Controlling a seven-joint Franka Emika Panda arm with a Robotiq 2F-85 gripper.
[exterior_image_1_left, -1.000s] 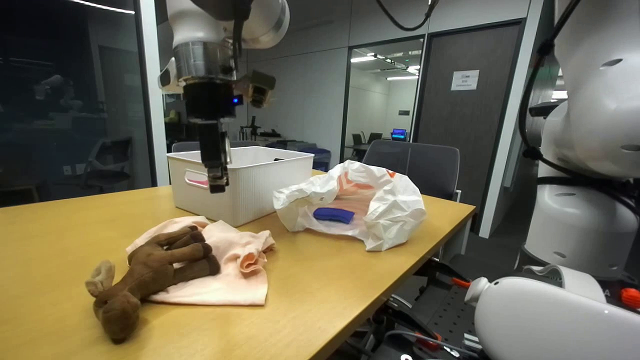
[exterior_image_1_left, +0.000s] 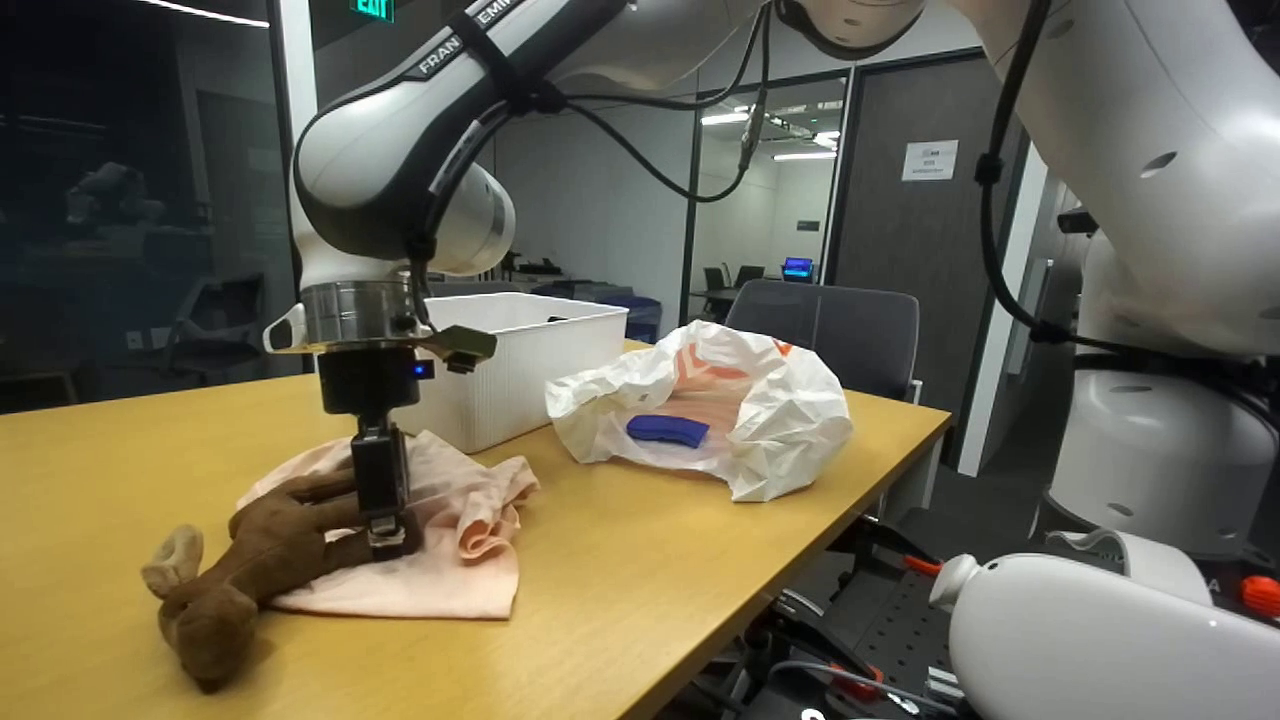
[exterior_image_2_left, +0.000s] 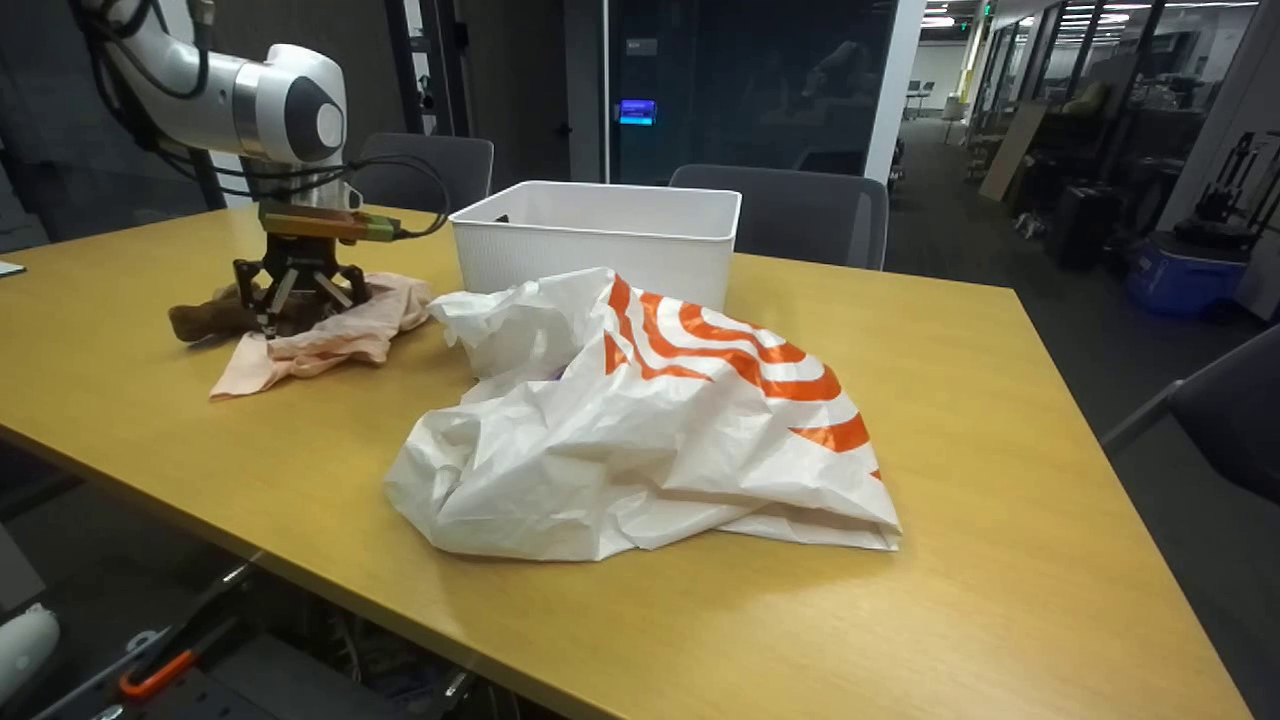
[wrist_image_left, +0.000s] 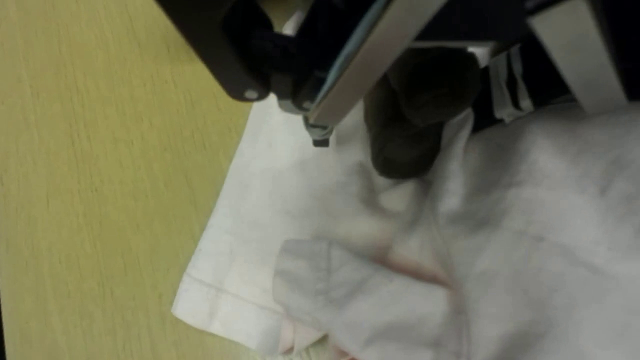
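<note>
A brown stuffed animal (exterior_image_1_left: 270, 546) lies on its side, partly on a crumpled pale pink cloth (exterior_image_1_left: 450, 594), its head on the bare table. My gripper (exterior_image_1_left: 390, 546) points straight down at its legs, low against the cloth. From the other side, the gripper (exterior_image_2_left: 312, 314) shows its fingers spread apart, part of the toy (exterior_image_2_left: 214, 317) behind them. Dark brown legs (wrist_image_left: 405, 147) sit between the separated fingers in the wrist view, over the cloth (wrist_image_left: 252, 198). Whether the fingers touch the legs cannot be told.
Behind the cloth stands a white bin (exterior_image_2_left: 600, 228). A crumpled white plastic bag (exterior_image_1_left: 786, 414) with orange stripes lies to its right, a blue object (exterior_image_1_left: 667, 430) in its mouth. Table space (exterior_image_2_left: 960, 396) is clear beyond the bag.
My gripper has come down and to the left, from beside the bin onto the toy's legs. Toy and cloth have shifted slightly left. The bag and bin have stayed put.
</note>
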